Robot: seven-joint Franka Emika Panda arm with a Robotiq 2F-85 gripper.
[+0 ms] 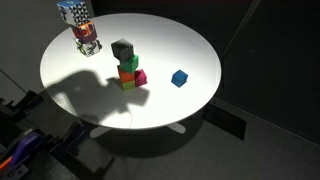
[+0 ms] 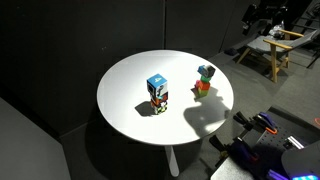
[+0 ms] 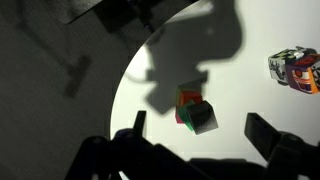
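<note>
A small stack of cubes stands on the round white table, topped by a dark cube (image 1: 122, 48) that sits a little askew. Under it come a green cube (image 1: 129, 64), an orange cube (image 1: 126, 75) and a yellow-green one (image 1: 127, 85). Right beside the stack, a pink cube (image 1: 140, 77) rests on the table. A blue cube (image 1: 179, 77) lies apart, further right. In the wrist view my gripper is open, its fingers wide apart and nothing between them. The dark cube (image 3: 203, 118) shows in the gap, seen from above.
A taller tower of patterned blocks (image 2: 157, 95) stands on the table (image 2: 130, 70), well away from the cubes. Bare table surrounds the blue cube. A wooden chair (image 2: 275, 45) is in the background, off the table.
</note>
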